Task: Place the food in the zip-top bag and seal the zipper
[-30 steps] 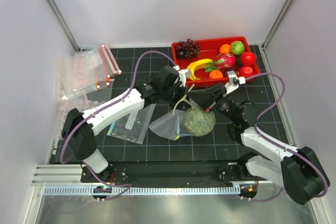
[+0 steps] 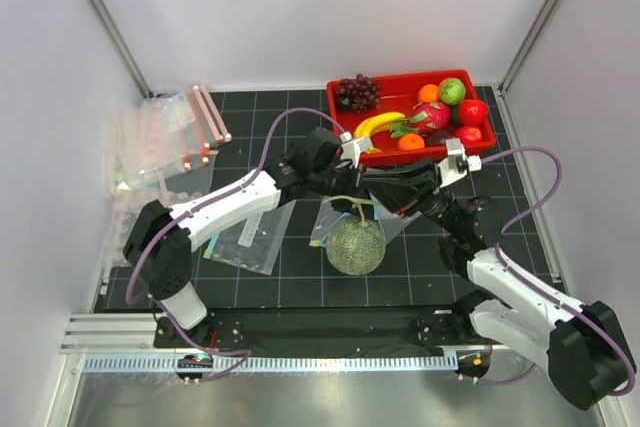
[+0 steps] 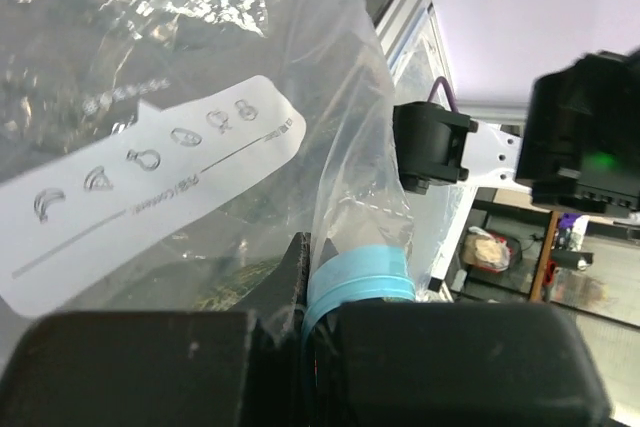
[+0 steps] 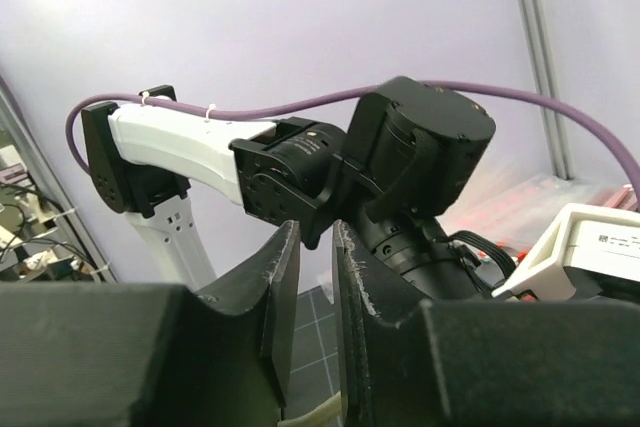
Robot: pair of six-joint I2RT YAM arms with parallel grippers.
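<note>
The netted green melon [image 2: 355, 250] hangs low over the mat, its pale stem [image 2: 352, 201] at the top. A clear zip bag [image 2: 396, 224] spreads behind and beside the melon; whether the melon is inside its mouth cannot be told. In the left wrist view, my left gripper is shut on the bag's blue zipper edge [image 3: 362, 272], and the label [image 3: 150, 197] shows. Through the film a bit of melon [image 3: 237, 285] appears. My right gripper is above the melon, its fingers parted, with the stem [image 4: 318, 411] low between them.
Behind the arms, a red tray [image 2: 400, 81] holds fruit, with a banana [image 2: 377, 125] near its front edge. Another flat bag [image 2: 252, 237] lies left on the mat, and several bags [image 2: 165, 137] sit at the far left. The front right of the mat is clear.
The melon has moved left and toward the front, now more in front of the bag. My right gripper has shifted slightly, its arm lower and to the right. The left arm moved little.
</note>
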